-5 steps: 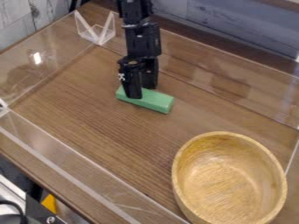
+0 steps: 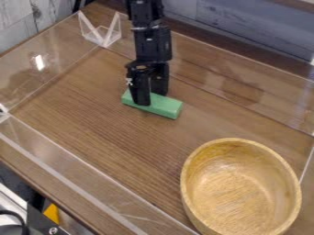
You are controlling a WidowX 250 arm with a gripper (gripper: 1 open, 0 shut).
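A green rectangular block (image 2: pixel 161 108) lies on the wooden table. My dark gripper (image 2: pixel 149 88) reaches down from the top of the view and hangs over the block's left part, its fingers open. Whether the fingertips touch the block is hard to tell.
A large yellow bowl (image 2: pixel 240 187) fills the lower right. The wooden table (image 2: pixel 86 138) is clear around the block on the left and right. Clear plastic pieces stand at the upper left and left edge, and dark cables lie at the lower left corner.
My gripper has shifted slightly, a little to the right and lower over the block. The block looks unmoved.
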